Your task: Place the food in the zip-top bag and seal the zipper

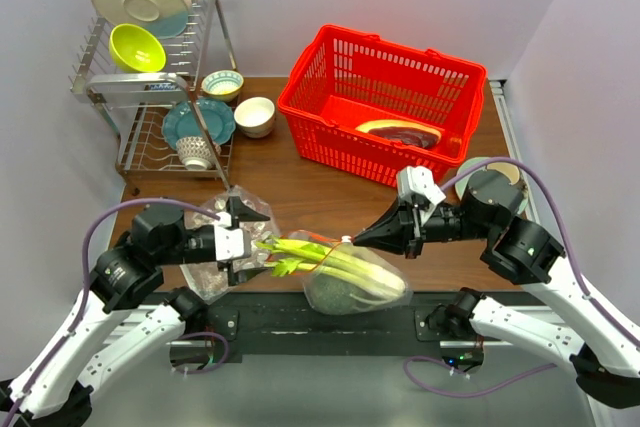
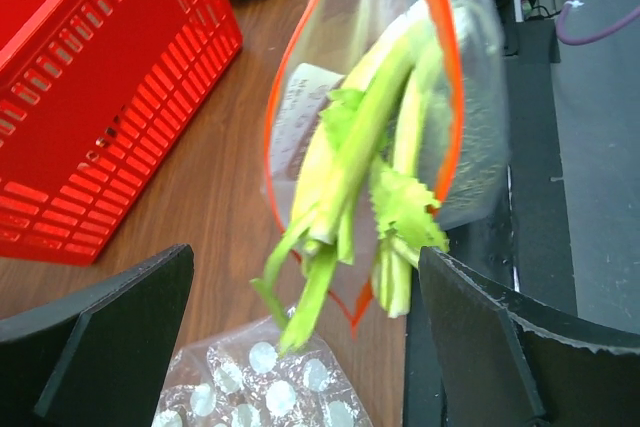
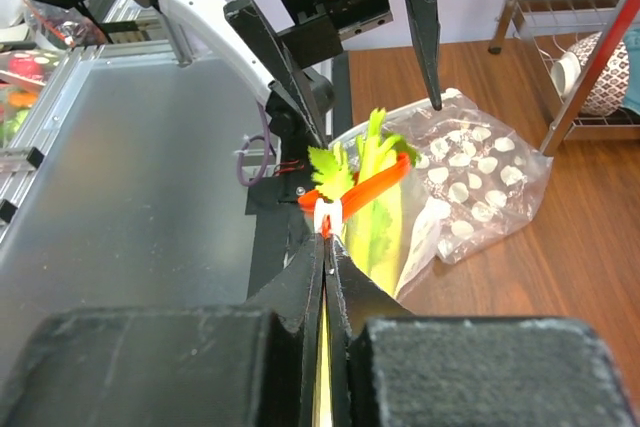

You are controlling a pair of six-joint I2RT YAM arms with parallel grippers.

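A clear zip top bag (image 1: 385,297) with an orange zipper hangs near the table's front edge. Pale green celery (image 1: 345,269) lies inside, its leafy cut ends poking out of the mouth towards the left. A dark green item beside it is blurred by the plastic. My right gripper is shut on the bag at the white zipper slider (image 3: 327,215), on the orange strip. Facing the bag's mouth, my left gripper (image 1: 243,244) stands open; in its wrist view the celery ends (image 2: 320,277) appear between the fingers but beyond them, untouched.
A second clear bag with white dots (image 3: 480,182) lies flat on the table under the left gripper. The red basket (image 1: 380,97), holding a meat-like item (image 1: 402,132), stands behind. A dish rack (image 1: 165,107) is at the back left, bowls beside it.
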